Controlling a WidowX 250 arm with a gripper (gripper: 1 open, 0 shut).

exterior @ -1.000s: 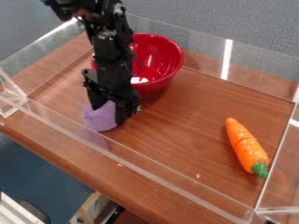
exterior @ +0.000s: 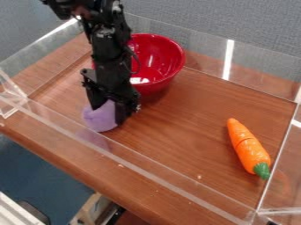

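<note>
My black gripper [exterior: 111, 104] hangs down at the left of the wooden table, its fingers around a purple object [exterior: 99, 117] near the left front part of the surface. Whether the fingers are closed on it is hard to tell, as the gripper hides part of it. Behind the gripper sits a red bowl [exterior: 159, 61], partly hidden by the arm. An orange carrot [exterior: 247, 145] with a green end lies on the right side of the table.
Clear plastic walls [exterior: 230, 57] border the wooden table [exterior: 177, 154]. The middle and front of the surface are bare, between the purple object and the carrot.
The gripper and purple object have shifted very slightly; otherwise the scene is the same.
</note>
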